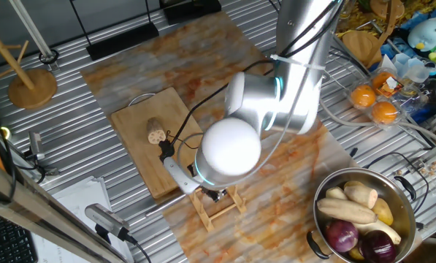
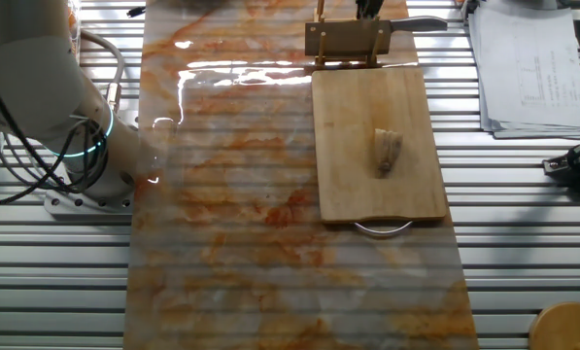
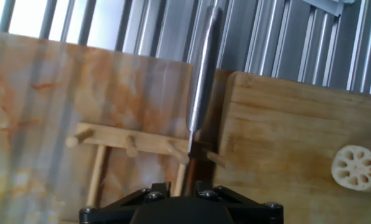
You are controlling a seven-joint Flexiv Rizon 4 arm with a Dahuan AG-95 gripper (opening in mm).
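Observation:
A knife with a metal handle rests in a small wooden rack; its wide blade shows in exterior view 2. My gripper points down over the rack, its two dark fingertips apart with nothing seen between them. In exterior view 1 the arm's white round joint partly covers the gripper. A cut piece of lotus root lies on the wooden cutting board, beside the rack.
A steel pot with several vegetables stands at the front right in exterior view 1. Oranges in clear packaging lie at the far right. A wooden stand is on the left. Much of the marbled mat is bare.

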